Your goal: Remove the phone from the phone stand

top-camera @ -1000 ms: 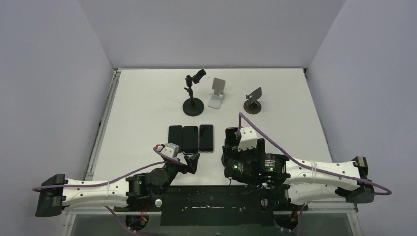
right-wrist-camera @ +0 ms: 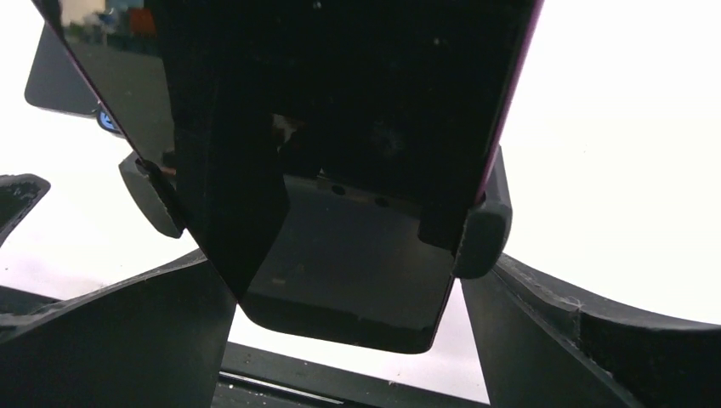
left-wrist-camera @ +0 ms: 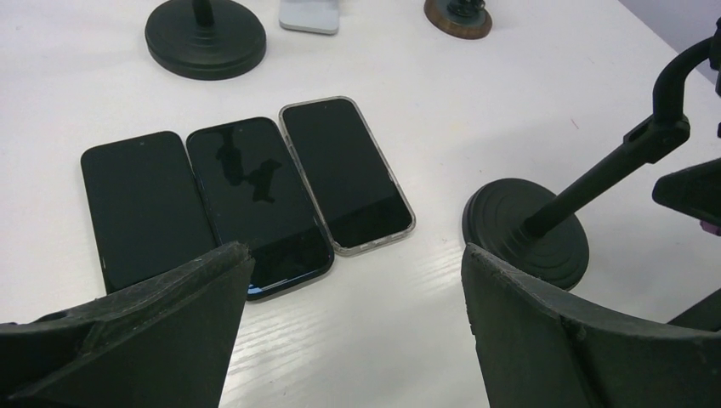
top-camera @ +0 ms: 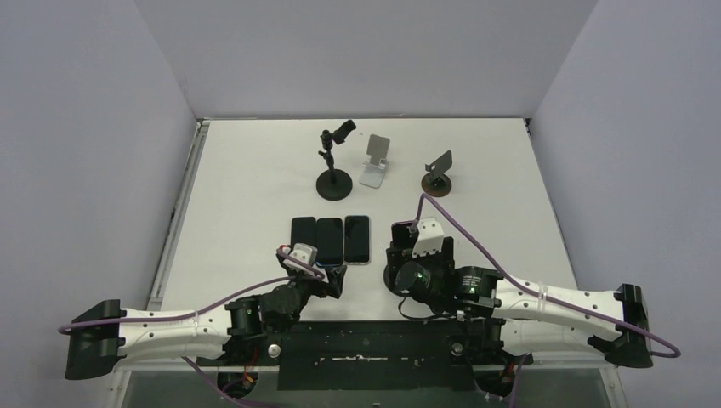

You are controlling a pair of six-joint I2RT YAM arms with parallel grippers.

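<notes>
A black phone with purple edges sits upright in the clamps of a phone stand, whose round base (left-wrist-camera: pixel 519 246) and arm show in the left wrist view. My right gripper is open around the phone's lower end, its fingers below the clamps; whether they touch the phone I cannot tell. In the top view it largely hides this stand. My left gripper stands open to the stand's left, in front of three phones lying flat (left-wrist-camera: pixel 344 170), with nothing between its fingers.
At the back are a tall black stand (top-camera: pixel 333 183), a silver stand (top-camera: pixel 374 161) and a small stand on a wooden base (top-camera: pixel 438 174). The table is clear at left and far right (top-camera: pixel 238 187). Walls bound it at the back and sides.
The right arm has shifted slightly to the right. My left gripper has moved a little to the right. The phones on the table are unchanged.
</notes>
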